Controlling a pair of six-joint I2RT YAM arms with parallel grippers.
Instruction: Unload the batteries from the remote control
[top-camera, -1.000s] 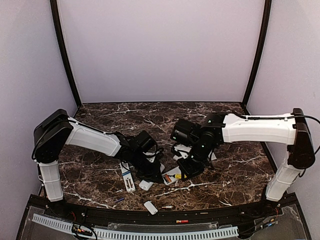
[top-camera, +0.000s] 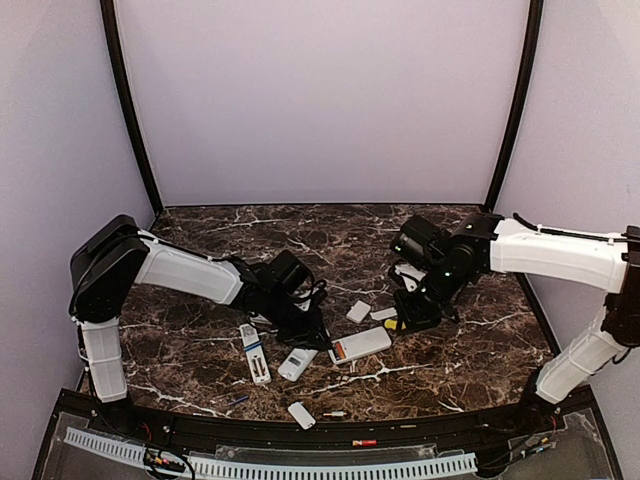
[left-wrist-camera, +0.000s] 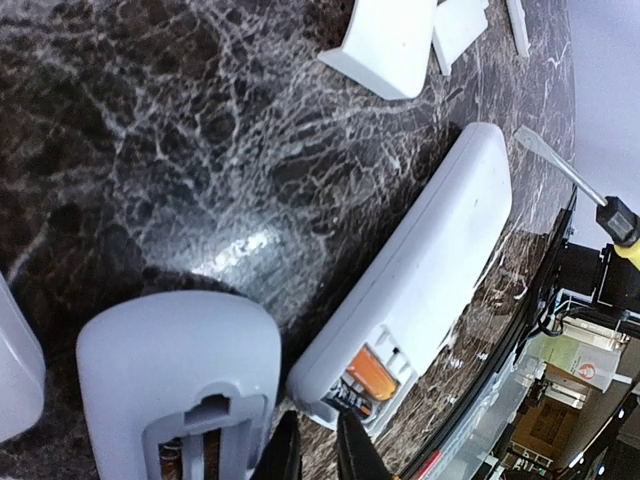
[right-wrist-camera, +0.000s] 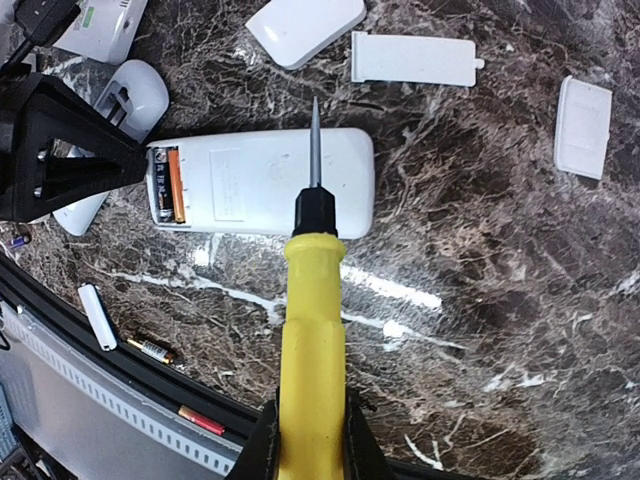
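A white remote (top-camera: 365, 343) (left-wrist-camera: 430, 240) (right-wrist-camera: 260, 180) lies with its battery bay at the left end, holding an orange battery (left-wrist-camera: 371, 372) (right-wrist-camera: 176, 183) and a dark one beside it. My left gripper (top-camera: 318, 332) is at that end, fingers slightly apart, nothing clearly between them. My right gripper (top-camera: 410, 312) is shut on a yellow-handled screwdriver (right-wrist-camera: 312, 300), whose shaft crosses the remote's right part in the right wrist view, its tip just past the remote's back edge.
Other remotes (top-camera: 255, 355) (left-wrist-camera: 180, 350) lie to the left. White covers (right-wrist-camera: 413, 60) (right-wrist-camera: 582, 125) lie behind and right. Loose batteries (right-wrist-camera: 200, 418) lie near the front rail. The back of the table is clear.
My right arm has moved right and back with the screwdriver, away from the battery bay. My left gripper has risen slightly, uncovering more of the remotes.
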